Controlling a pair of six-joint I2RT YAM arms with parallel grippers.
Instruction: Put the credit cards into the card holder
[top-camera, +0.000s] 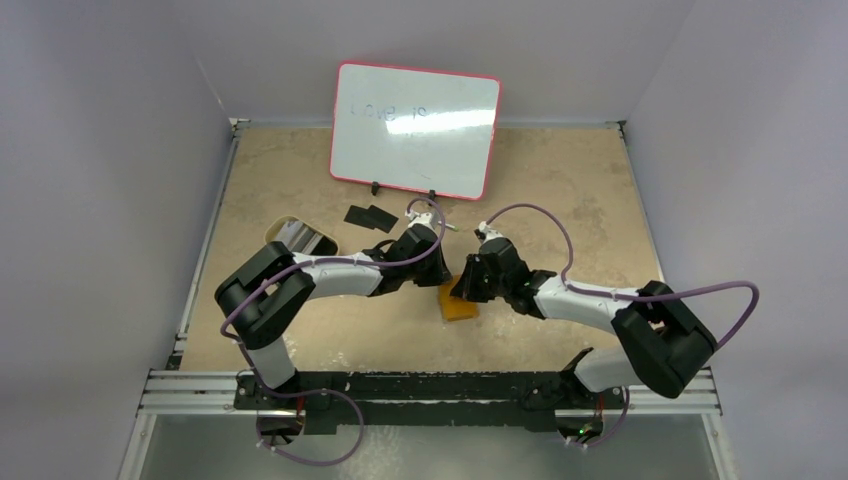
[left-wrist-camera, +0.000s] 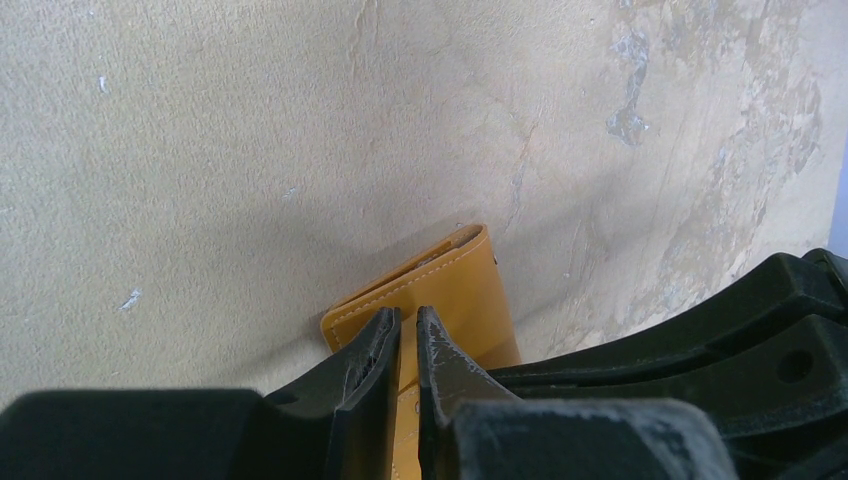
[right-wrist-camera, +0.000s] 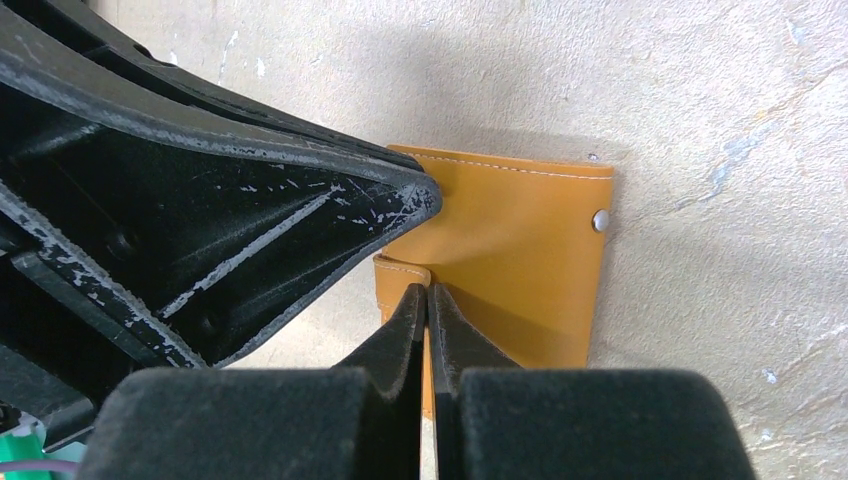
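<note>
The orange-brown card holder (top-camera: 458, 309) lies on the table between both arms; a slit shows along its stitched edge in the left wrist view. My left gripper is slightly open, its tips over the holder (left-wrist-camera: 465, 290), whose leather shows in the narrow gap. In the right wrist view, a left finger (right-wrist-camera: 400, 190) crosses the holder's upper left corner. My right gripper is shut, its tips meeting the edge of a leather flap (right-wrist-camera: 398, 272); I cannot tell whether leather is pinched. Two dark flat cards (top-camera: 371, 217) lie near the whiteboard.
An oval basket (top-camera: 272, 234) with grey and dark items stands at the left. At the back leans a pink-framed whiteboard (top-camera: 415, 130), with a pen (top-camera: 449, 226) in front. The table's right and back right are clear. My grippers are close together over the holder.
</note>
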